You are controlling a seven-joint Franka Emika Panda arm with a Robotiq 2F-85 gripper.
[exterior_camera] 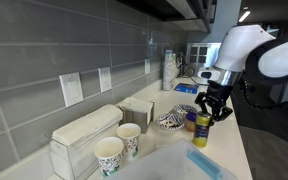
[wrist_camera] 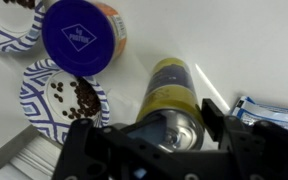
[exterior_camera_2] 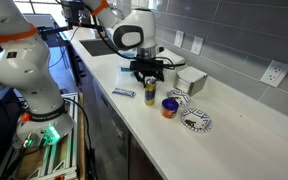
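Observation:
A tall yellow can point(exterior_camera: 202, 134) with a dark label stands upright at the counter. In the second exterior view the can point(exterior_camera_2: 150, 94) is beside the blue container, and whether its base touches the counter cannot be told. From above, my gripper point(exterior_camera_2: 149, 77) is shut on its upper end. Up close in the wrist view, the metal top of the can point(wrist_camera: 174, 128) sits between the dark fingers, and its yellow side point(wrist_camera: 171, 76) stretches away beyond them.
Close by are a blue-lidded container point(wrist_camera: 80, 37), a patterned bowl point(wrist_camera: 56, 110) with dark beans and a patterned plate point(exterior_camera_2: 195, 119). Paper cups point(exterior_camera: 109, 155) and a white box point(exterior_camera: 82, 140) line the wall. A light-blue packet point(exterior_camera: 204, 164) lies near the front edge. Counter beyond the plate is clear.

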